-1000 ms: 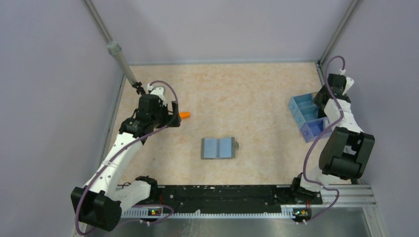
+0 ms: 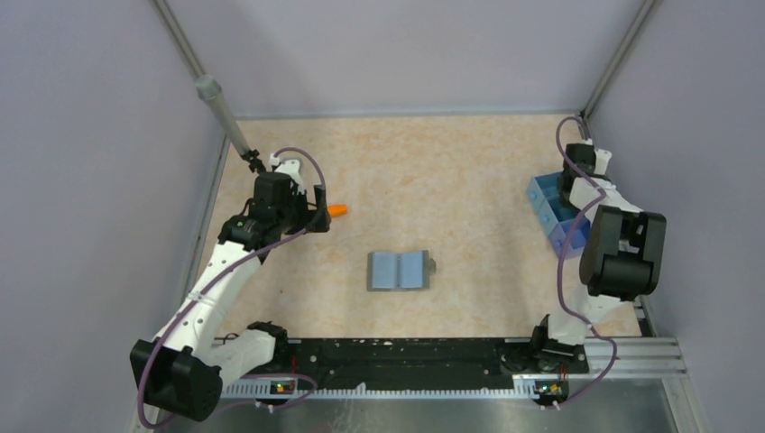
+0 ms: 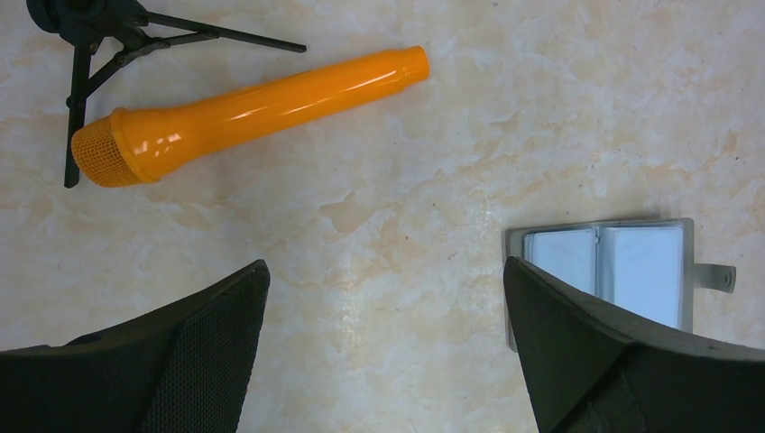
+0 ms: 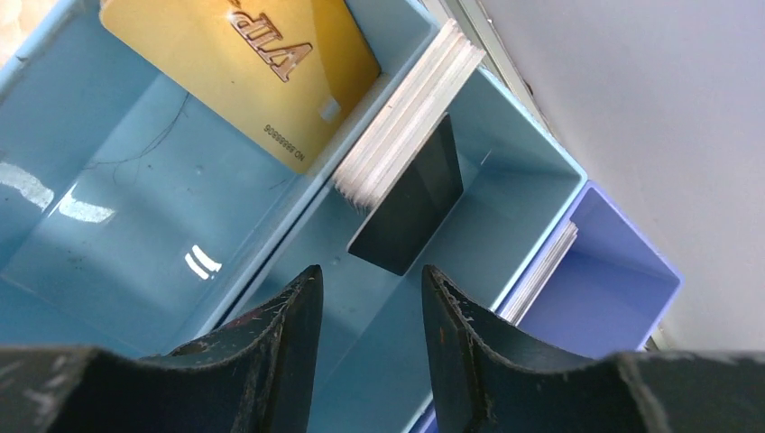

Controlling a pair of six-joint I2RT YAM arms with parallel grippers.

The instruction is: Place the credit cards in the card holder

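Note:
In the right wrist view a gold card (image 4: 244, 72) lies in one compartment of the blue box (image 4: 559, 162). The compartment beside it holds a stack of pale-edged cards (image 4: 406, 117), with a dark card (image 4: 410, 203) against its near face. Just short of the dark card is my right gripper, its fingers partly apart and empty. An open grey card holder (image 2: 398, 271) with pale blue inner panels lies on the table. Up and left of it my left gripper hangs open, nothing between its fingers.
An orange microphone (image 3: 262, 108) rests by a small black tripod (image 3: 135, 41) at the left. A purple compartment (image 4: 622, 271) adjoins the blue ones, with pale card edges inside. The side wall (image 4: 649, 135) stands close to the box. The table's middle is clear behind the card holder.
Over the box, my right arm has moved left, away from the side wall, and a little toward the table's front. The left arm, holder and microphone have stayed still.

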